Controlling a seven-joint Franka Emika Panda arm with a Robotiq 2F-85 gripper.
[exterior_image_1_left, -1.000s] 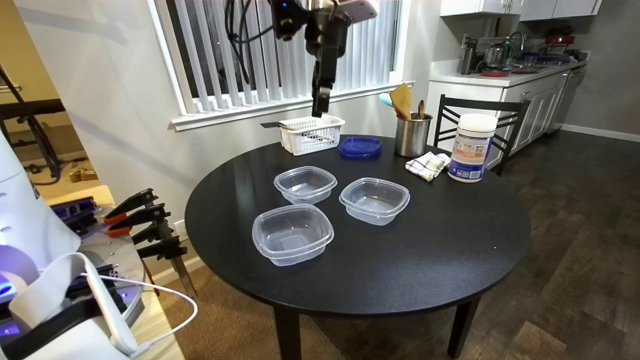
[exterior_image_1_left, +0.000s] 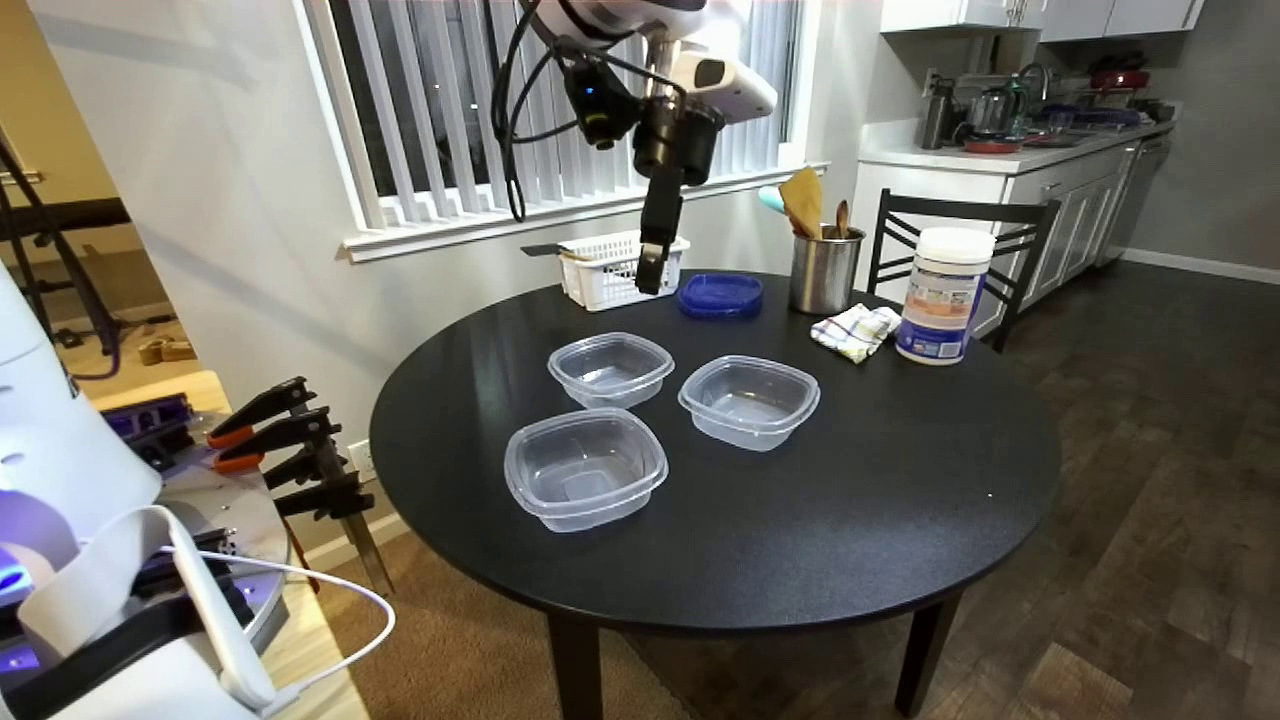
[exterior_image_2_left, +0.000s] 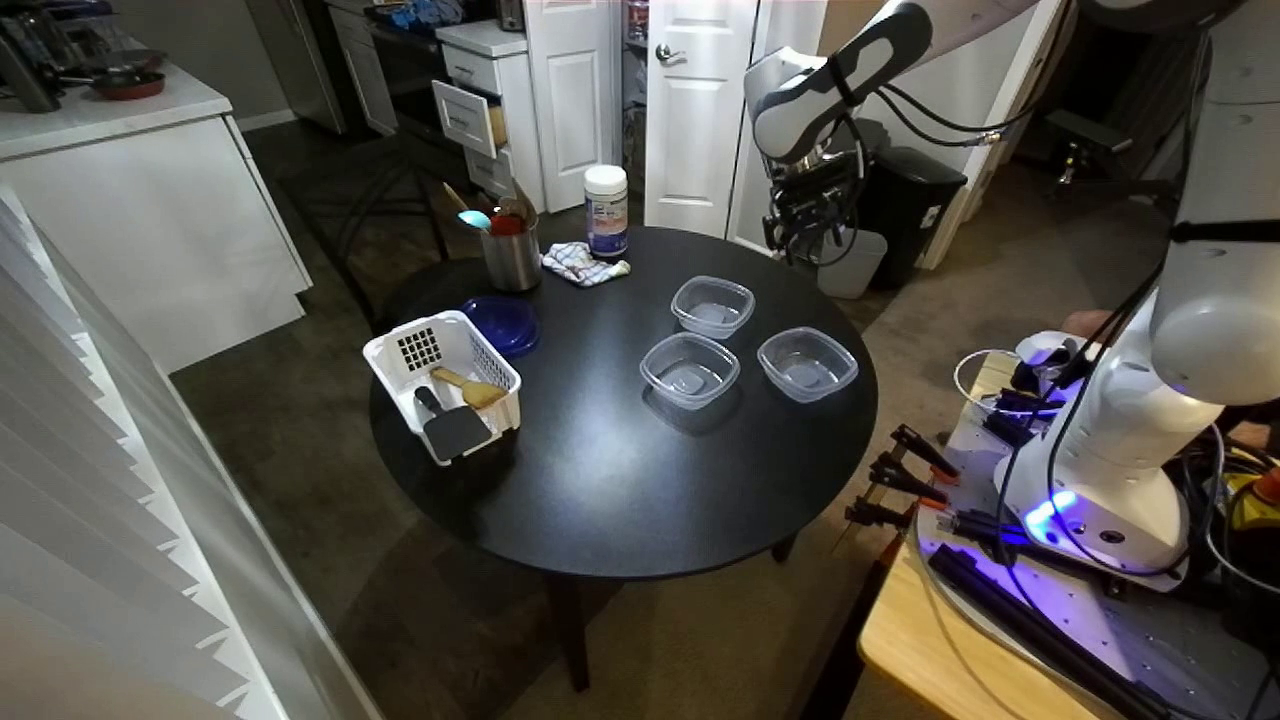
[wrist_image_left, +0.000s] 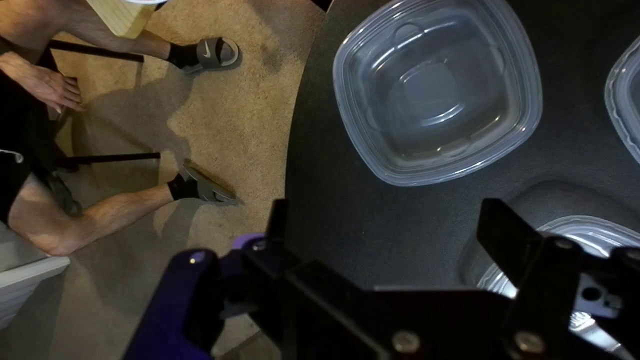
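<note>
Three clear plastic containers stand empty on the black round table: one near the robot (exterior_image_1_left: 585, 468), one farther back (exterior_image_1_left: 612, 368) and one to the right (exterior_image_1_left: 750, 402). My gripper is open, its two dark fingers wide apart with nothing between them. It hangs above the table, touching no container. In the wrist view, one container (wrist_image_left: 438, 90) lies ahead of the gap, another container (wrist_image_left: 624, 99) is cut off by the right edge, and the third (wrist_image_left: 591, 231) is partly hidden behind the right finger.
Farther back are a white basket (exterior_image_1_left: 624, 274) with utensils, a blue lid (exterior_image_1_left: 720, 295), a metal utensil holder (exterior_image_1_left: 824, 274), a checked cloth (exterior_image_1_left: 855, 332) and a wipes canister (exterior_image_1_left: 939, 300). The table's front right (exterior_image_1_left: 864, 516) is bare. A seated person's legs (wrist_image_left: 120, 213) show beside the table.
In exterior view 1, my gripper has come lower and slightly to the right. The containers and other table items stay where they were.
</note>
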